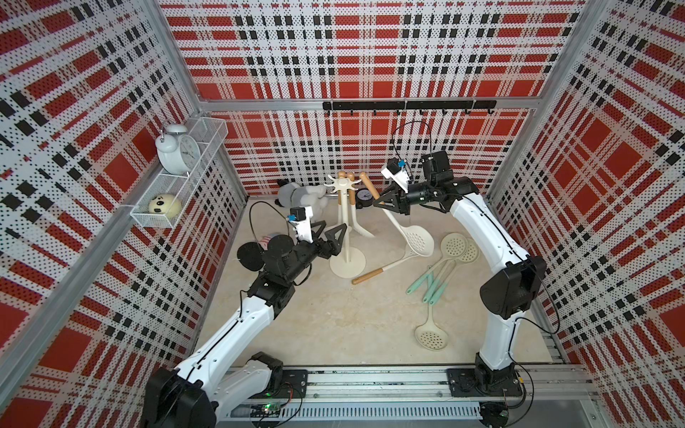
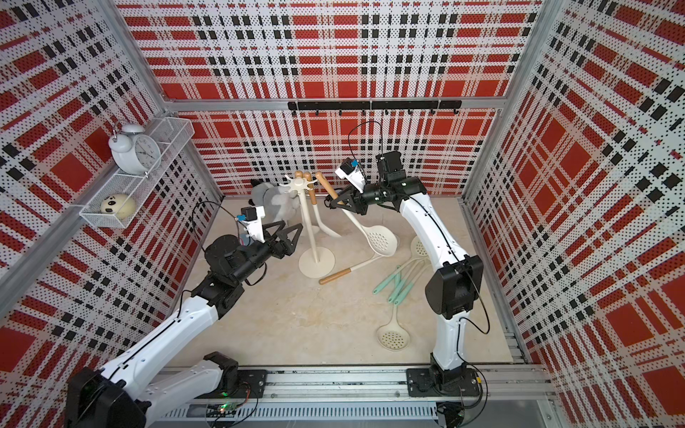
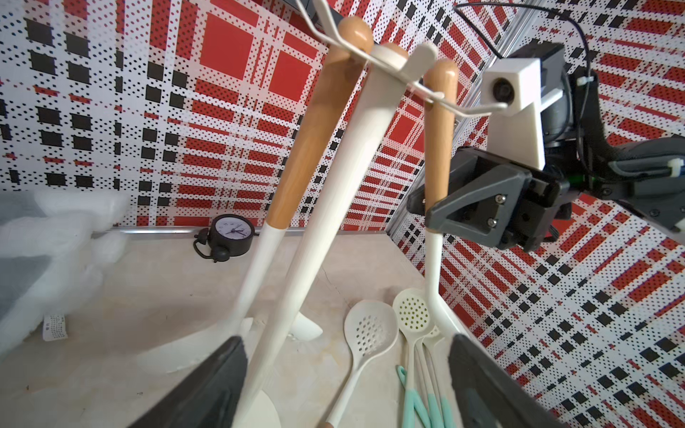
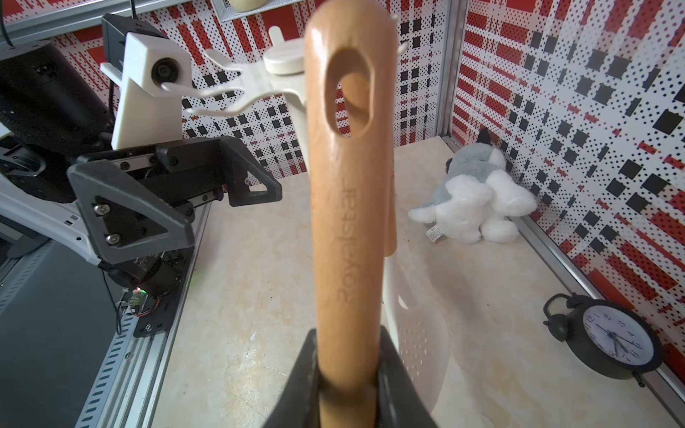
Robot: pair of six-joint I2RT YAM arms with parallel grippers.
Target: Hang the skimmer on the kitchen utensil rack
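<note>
My right gripper (image 1: pixel 384 202) is shut on the wooden handle of a white skimmer (image 1: pixel 419 241). The skimmer hangs tilted, its perforated head lower and to the right. In the right wrist view the handle (image 4: pixel 349 214) points up, with the hole in its end facing the camera. The handle's top is beside the hooks of the white utensil rack (image 1: pixel 349 264); in the left wrist view a hook (image 3: pixel 485 109) passes close to it, and whether they touch I cannot tell. Left of the rack pole stands my left gripper (image 1: pixel 338 239), fingers apart, nothing between its fingers.
Wooden-handled utensils (image 1: pixel 362 227) hang on the rack's back side. Another wooden-handled skimmer (image 1: pixel 385 269) lies right of the base, and green-handled skimmers (image 1: pixel 436 281) farther right. A plush toy (image 1: pixel 299 197) and black clock (image 4: pixel 613 336) sit behind. The front table is mostly clear.
</note>
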